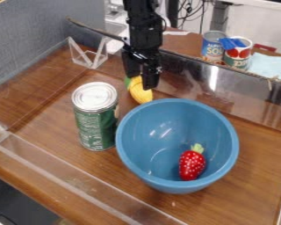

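Observation:
My black gripper (142,73) hangs at the top centre, its fingers just over a yellow object (140,90), perhaps a toy corn or banana, with a little green showing. The gripper partly hides it, and how far apart the fingers stand is hard to see. In front stand a green and silver can (95,121) on the left and a blue bowl (154,158) on the right, with a red strawberry (191,163) inside.
Clear plastic walls edge the wooden surface (108,185). Behind the back wall stand cans (237,54) and a pale cloth (270,68). A grey panel (32,39) lines the left side.

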